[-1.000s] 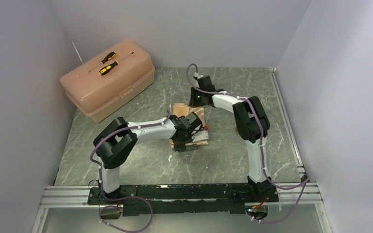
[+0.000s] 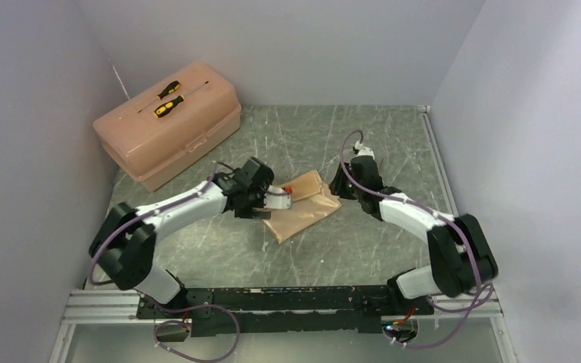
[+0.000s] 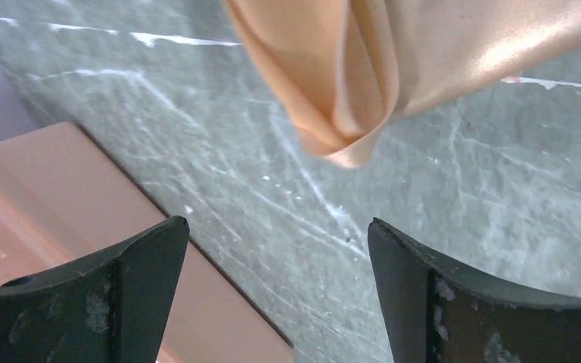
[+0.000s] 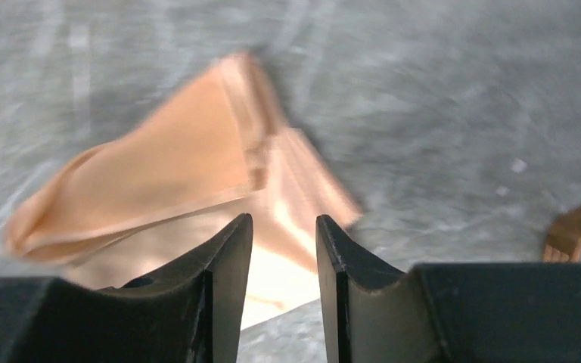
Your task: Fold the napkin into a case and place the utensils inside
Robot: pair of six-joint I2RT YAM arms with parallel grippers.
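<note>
The tan napkin [image 2: 300, 216] lies creased at the table's middle, with a folded flap along its upper side; the right wrist view shows it blurred [image 4: 144, 181]. My left gripper [image 2: 261, 198] is over its left end; in the left wrist view the open gripper has a folded corner [image 3: 355, 113] ahead of it and nothing between its fingers. My right gripper [image 2: 337, 189] stands at the napkin's right end; its fingertips [image 4: 325, 231] are slightly apart with nothing visible between them. A wooden fork [image 4: 571, 234] lies right of the napkin in the right wrist view.
A pink toolbox [image 2: 170, 128] with two screwdrivers on its lid stands at the back left, its edge close in the left wrist view. Grey table [image 2: 378, 257] is otherwise clear at front and back. Walls stand at both sides and behind.
My left gripper has moved left. My right gripper has moved right and toward the front. The napkin has turned, its right end now further right.
</note>
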